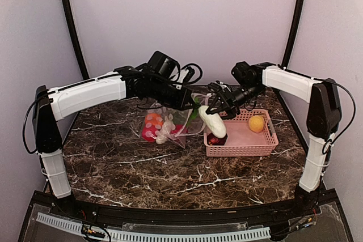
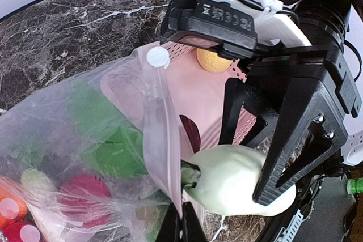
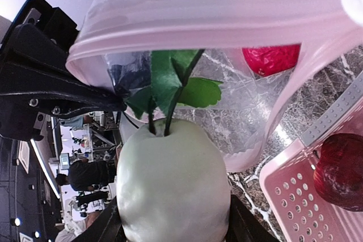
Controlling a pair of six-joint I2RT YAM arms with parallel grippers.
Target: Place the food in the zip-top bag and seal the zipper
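Note:
The clear zip top bag [image 2: 51, 111] stands open on the table, holding red, orange and pale foods. My left gripper is shut on the rim of its mouth. A white radish [image 3: 173, 179] is pinched in my right gripper. Its green leaves [image 3: 198, 92] reach through the bag's mouth, seen in the right wrist view, while the white body stays outside. In the top view the radish hangs tilted over the left edge of the pink basket [image 1: 241, 150], close beside the bag.
A dark red food item [image 3: 340, 171] sits at the basket's left end, and a yellow round fruit [image 1: 256, 123] lies at its right. The two arms are very close together over the bag's mouth. The front of the marble table [image 1: 170, 179] is clear.

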